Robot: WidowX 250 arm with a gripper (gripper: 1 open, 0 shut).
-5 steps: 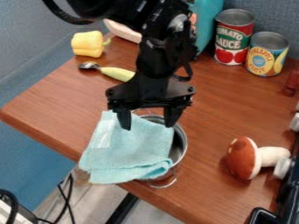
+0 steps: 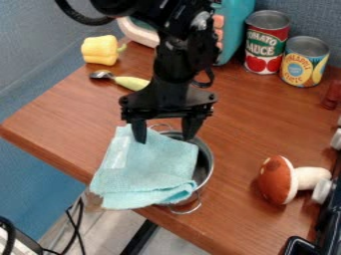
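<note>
My black gripper (image 2: pixel 166 127) is at the centre, fingers spread, just above the top of a light blue cloth (image 2: pixel 140 179). The cloth is draped over the left part of a metal pot (image 2: pixel 200 168) near the front edge of the wooden table. Whether the cloth touches the fingertips I cannot tell.
A red mushroom toy (image 2: pixel 277 181) lies right of the pot. Tomato sauce can (image 2: pixel 265 45), second can (image 2: pixel 304 63), spoon (image 2: pixel 103 75) and yellow pepper (image 2: pixel 102 50) stand or lie behind. The table's left corner is clear.
The gripper has shifted very slightly left over the last second. The cloth and pot look unchanged.
</note>
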